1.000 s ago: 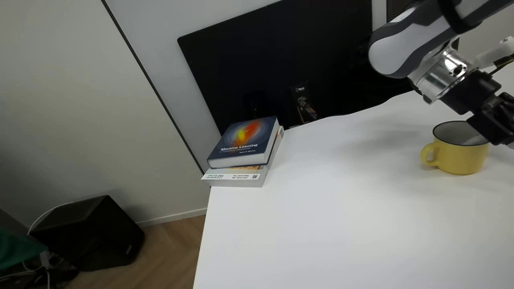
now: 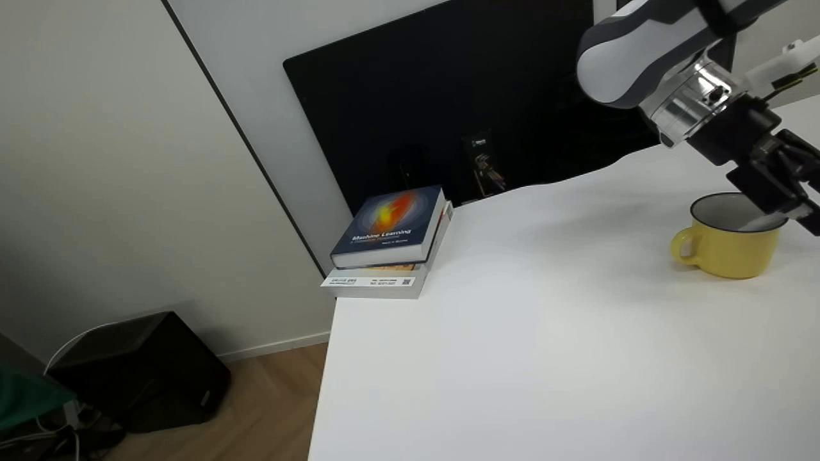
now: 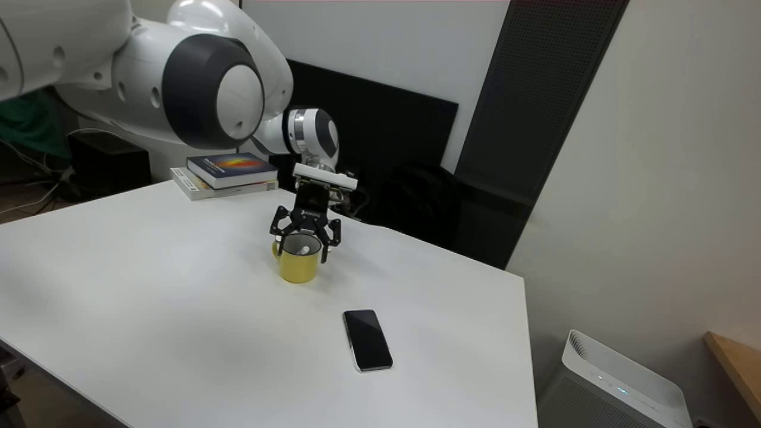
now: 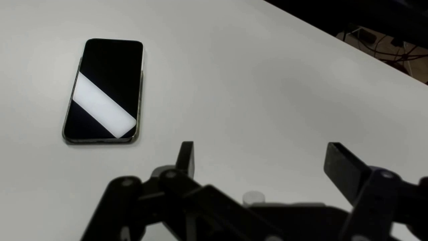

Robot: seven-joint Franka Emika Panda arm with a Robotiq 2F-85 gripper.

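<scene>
My gripper [image 3: 302,254] stands open, its fingers spread to either side of the yellow mug's rim as seen in exterior view 2. The mug [image 3: 299,268] is upright on the white table, and something white shows inside it. From exterior view 1, the mug [image 2: 734,250] has its handle to the left, and the gripper slants in over its right side, partly cut off by the frame. In the wrist view only bare table shows between the fingertips; a small pale round thing low between them is unclear. A dark phone [image 4: 105,90] lies flat at upper left.
Two stacked books [image 2: 388,230] sit at the table's far left corner. The phone [image 3: 368,339] lies on the table well apart from the mug. A black panel [image 2: 461,100] stands along the back. Much of the white table [image 3: 178,299] is clear.
In exterior view 1 the arm has risen and shifted a little left, so more of the gripper now shows over the mug's right side. The mug and books have not moved.
</scene>
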